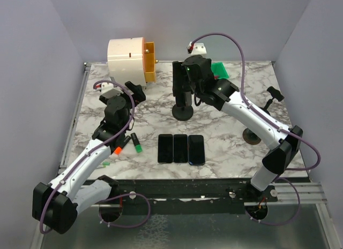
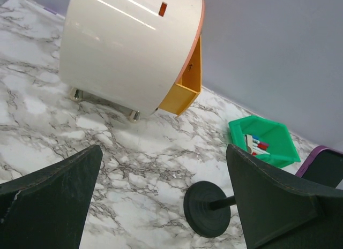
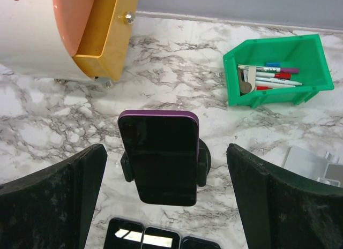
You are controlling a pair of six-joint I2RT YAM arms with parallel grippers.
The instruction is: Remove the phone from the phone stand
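Note:
A black phone with a purple edge (image 3: 161, 166) rests upright in the phone stand, whose clamp arms (image 3: 202, 168) flank its lower sides. The stand's round black base (image 1: 183, 113) sits on the marble table; the left wrist view shows this base (image 2: 206, 214) too. Open and empty, my right gripper is over the stand, its fingers (image 3: 262, 190) spread to either side of the phone without touching it. From above, this gripper mostly covers the phone. My left gripper is open well left of the stand, nothing between its fingers.
Several dark phones (image 1: 180, 148) lie flat in front of the stand. A cream cylinder with a yellow drawer (image 1: 126, 56) is at the back left, a green bin of pens (image 3: 278, 69) behind to the right. Another black stand (image 1: 251, 136) is on the right; markers (image 1: 135, 142) lie front left.

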